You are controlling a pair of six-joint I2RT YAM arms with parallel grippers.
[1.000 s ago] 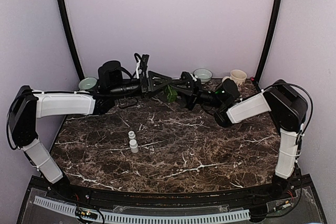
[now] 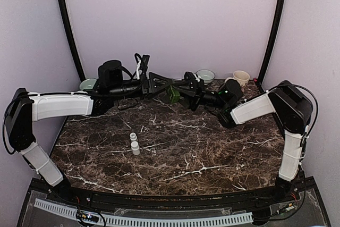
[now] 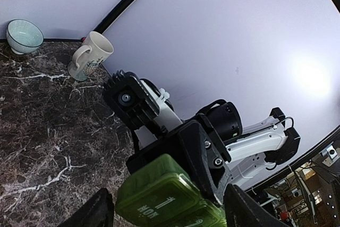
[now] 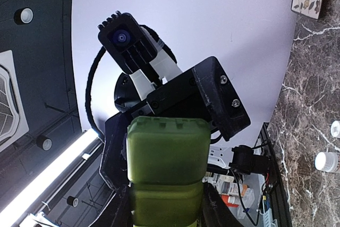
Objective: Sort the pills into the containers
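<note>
A green pill box (image 2: 173, 95) is held above the middle of the table, between the two arms. My right gripper is shut on it, with a finger on either side in the right wrist view. My left gripper reaches the same box from the other side. In the left wrist view its part-open fingers straddle the green box (image 3: 159, 198), whose face carries lettering; whether both pads touch it cannot be told. Two white bottles (image 2: 135, 148) stand close together on the left half of the table. No loose pills can be made out.
Along the back of the table are a pale bowl (image 2: 205, 75) and a white mug (image 2: 240, 77). Another pale bowl (image 2: 88, 84) sits at the back left, partly behind the left arm. The front and right of the marble table are clear.
The left arm has shifted very slightly left in the top view over the last second. The right arm, the green box and the bottles look practically unmoved.
</note>
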